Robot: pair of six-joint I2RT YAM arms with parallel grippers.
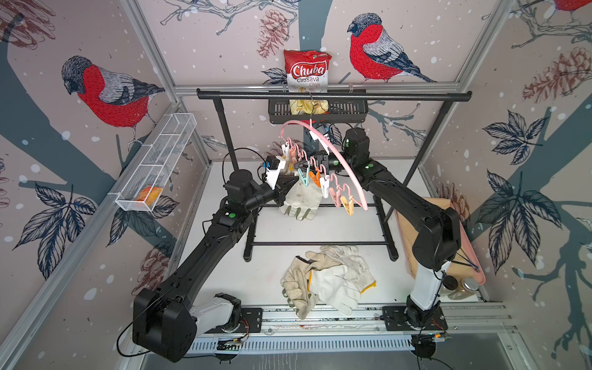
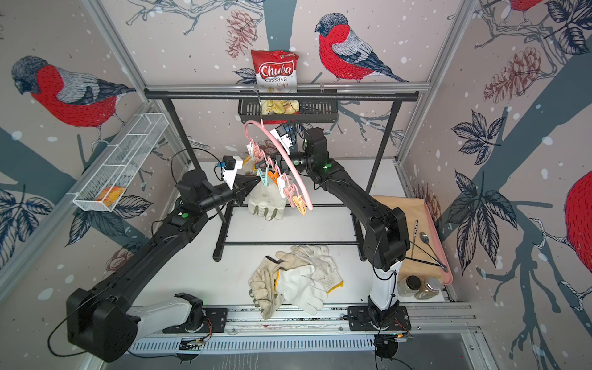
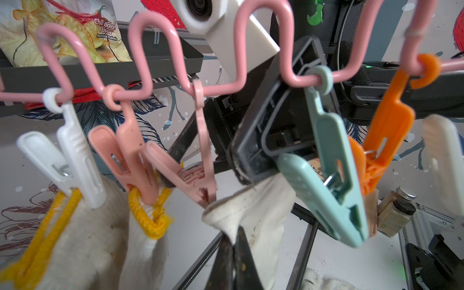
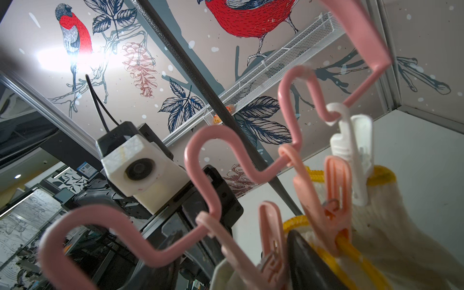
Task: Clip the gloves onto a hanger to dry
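Note:
Pinched by its cuff, a white glove [image 3: 261, 207] hangs from my left gripper, whose fingers are shut. Just above that cuff is a pink clip [image 3: 205, 145] on the pink hanger [image 3: 222, 89]. In the right wrist view, this pink clip [image 4: 273, 251] stands between the spread fingers of my open right gripper. To one side, a white clip [image 3: 79, 154] and a salmon clip [image 3: 130, 149] grip yellow-edged cuffs of a glove or gloves [image 3: 96, 232]. A teal clip [image 3: 331, 169] and an orange clip [image 3: 389, 130] hang empty.
The hanger hangs from the black rack bar [image 1: 333, 96]. Several loose gloves [image 1: 326, 277] lie heaped at the front of the table. A tray [image 2: 394, 215] with utensils and two jars are at the right. A white wire basket [image 1: 157, 163] is on the left wall.

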